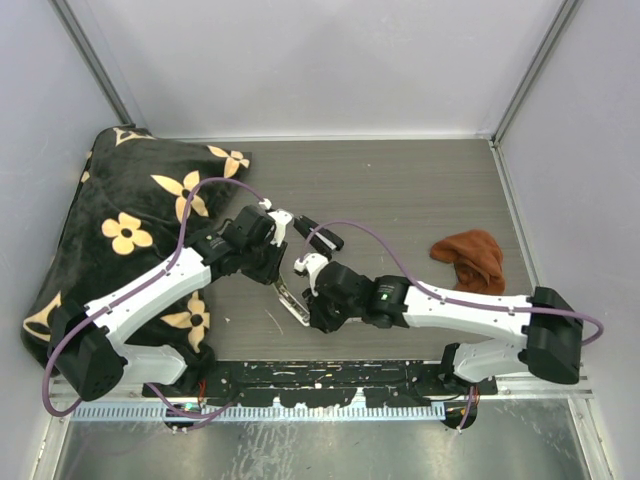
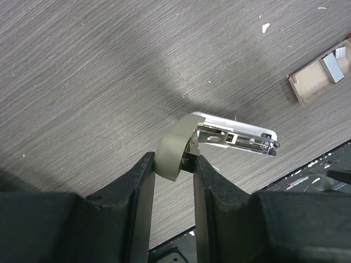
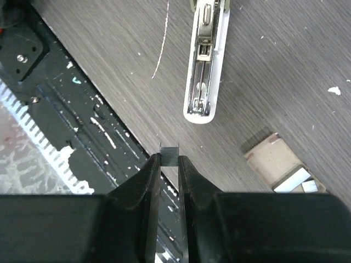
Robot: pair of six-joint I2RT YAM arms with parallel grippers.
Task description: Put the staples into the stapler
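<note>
The opened stapler (image 2: pixel 236 134) is held up above the table, its metal magazine exposed. My left gripper is shut on its pale green end piece (image 2: pixel 175 145). In the right wrist view the stapler's magazine (image 3: pixel 203 71) points toward my right gripper, empty-looking along its front stretch. A small grey strip of staples (image 3: pixel 169 156) sits between the fingertips of my right gripper, a short way off the stapler's front end. In the top view the right gripper (image 1: pixel 318 318) hides part of the stapler (image 1: pixel 291 302).
An open cardboard staple box (image 3: pixel 274 159) with staple blocks inside lies right of the stapler. A second, black stapler (image 1: pixel 320 237) rests farther back. A brown cloth (image 1: pixel 470 260) lies at the right, a flowered dark cloth (image 1: pixel 125 235) at the left.
</note>
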